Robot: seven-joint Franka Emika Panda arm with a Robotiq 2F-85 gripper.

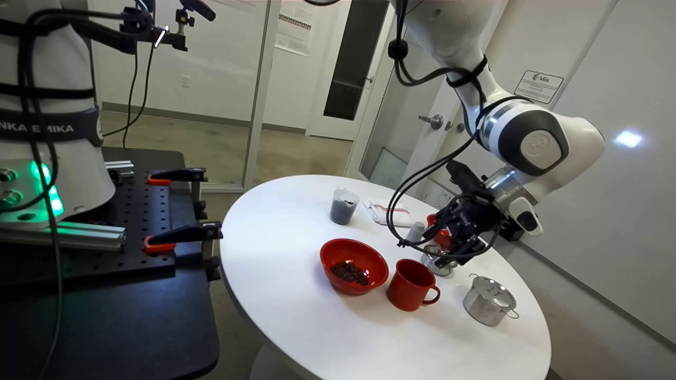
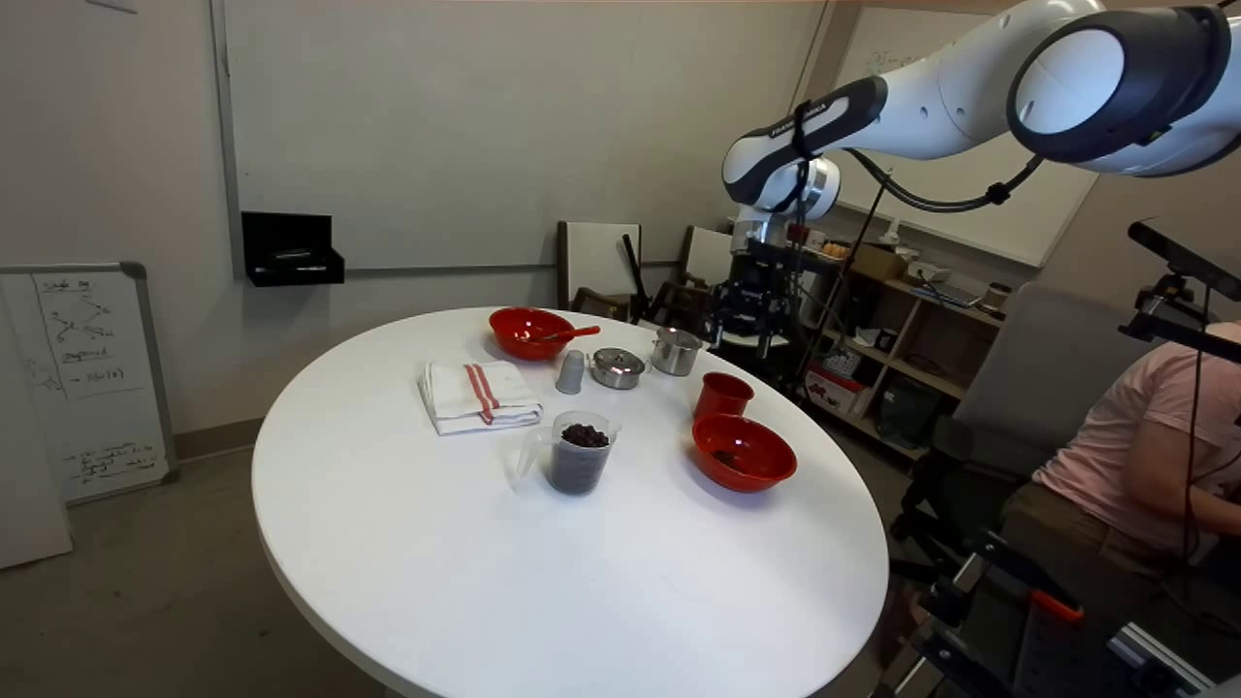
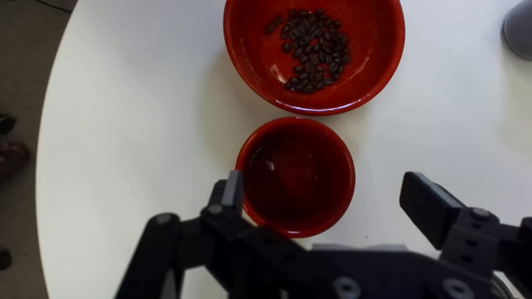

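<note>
My gripper is open, its two fingers wide apart with nothing held between them. It hangs above the table, and in the wrist view the left finger overlaps the rim of the red mug (image 3: 299,172). Inside, the mug looks empty. A red bowl (image 3: 249,64) beside it holds dark beans (image 3: 316,50). Exterior view 2 has the gripper (image 2: 745,332) in the air behind the mug (image 2: 723,396), clear of the tabletop. In exterior view 1 the gripper hides part of the lid (image 1: 437,260) and the far red bowl.
A steel pot (image 1: 488,303) stands near the edge. A clear cup of beans (image 2: 578,465), a folded towel (image 2: 477,396), a grey shaker (image 2: 570,372) and another red bowl (image 2: 529,332) with a spoon-like handle sit farther off. The table's near side (image 2: 524,582) is bare.
</note>
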